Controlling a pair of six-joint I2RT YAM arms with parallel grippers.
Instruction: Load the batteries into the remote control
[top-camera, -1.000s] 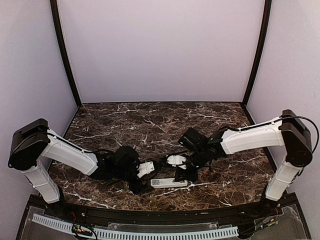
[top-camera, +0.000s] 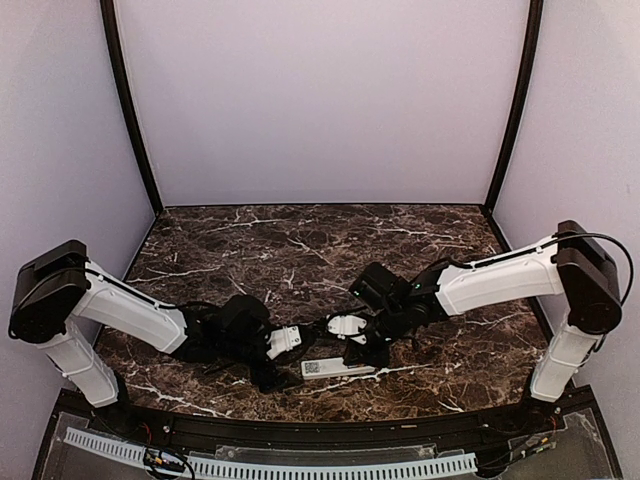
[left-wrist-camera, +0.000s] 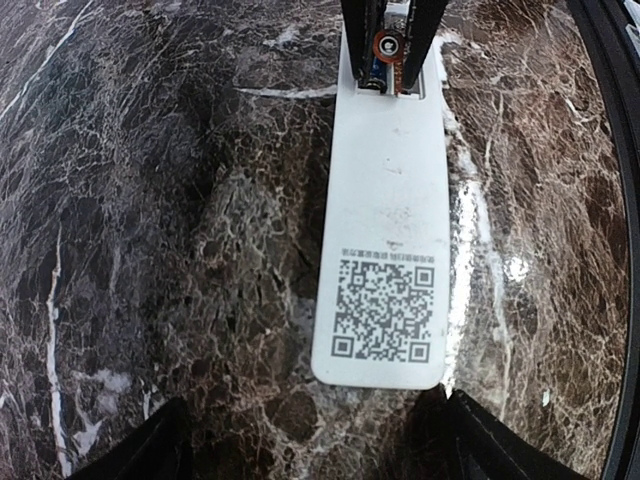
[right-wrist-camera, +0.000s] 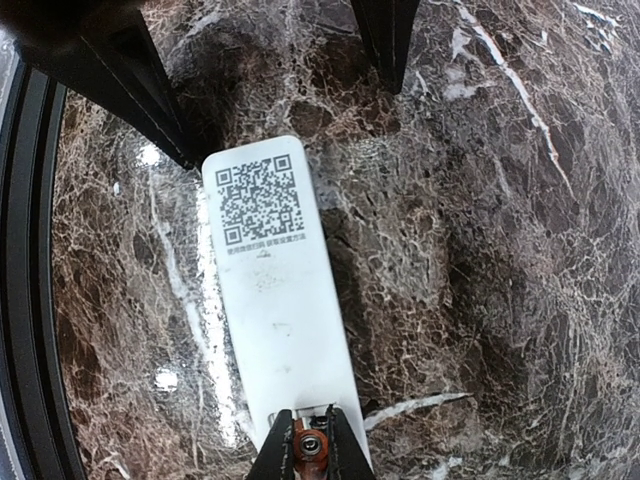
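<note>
The white remote control (left-wrist-camera: 385, 180) lies flat on the marble table, QR-code end toward my left gripper. That gripper stands open around this end, its fingers (right-wrist-camera: 385, 45) apart from the remote. At the other end, my right gripper is shut on a battery (left-wrist-camera: 388, 45) with a copper-coloured ring at its end, just over the open battery compartment (left-wrist-camera: 414, 88). Something blue, perhaps another battery (left-wrist-camera: 376, 74), shows beneath it in the compartment. The right fingers hide most of the compartment, so how the held battery sits inside cannot be told.
The dark marble table (top-camera: 320, 235) is bare behind the arms and to both sides. A dark rail (top-camera: 320, 428) runs along the front edge, close to the remote. Both grippers are close together over the remote.
My right gripper has shifted slightly left and lower over the remote's compartment end. The left arm has drifted a little to the left. The remote looks nearly unmoved.
</note>
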